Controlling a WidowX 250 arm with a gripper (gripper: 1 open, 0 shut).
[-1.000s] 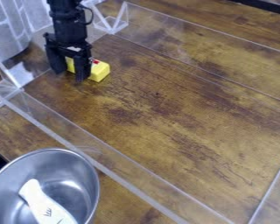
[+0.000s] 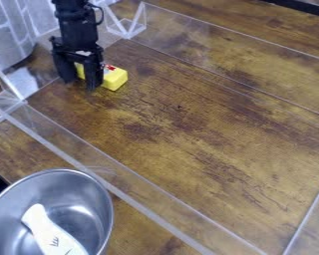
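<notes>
At the upper left of the camera view, my dark gripper (image 2: 77, 72) hangs low over the wooden floor, open, at the left part of a yellow block (image 2: 112, 80) with a small red mark. The gripper partly hides the block; whether its fingers touch it I cannot tell.
A steel bowl (image 2: 87, 209) holding a white utensil (image 2: 48, 231) sits at the lower left, beside a blue edge. Clear plastic barriers run along the left and right. Crumpled clear plastic (image 2: 9, 30) is at the upper left. The middle of the wooden surface is clear.
My gripper has shifted very slightly toward the back. The block has shifted slightly toward the back right; the bowl looks unmoved.
</notes>
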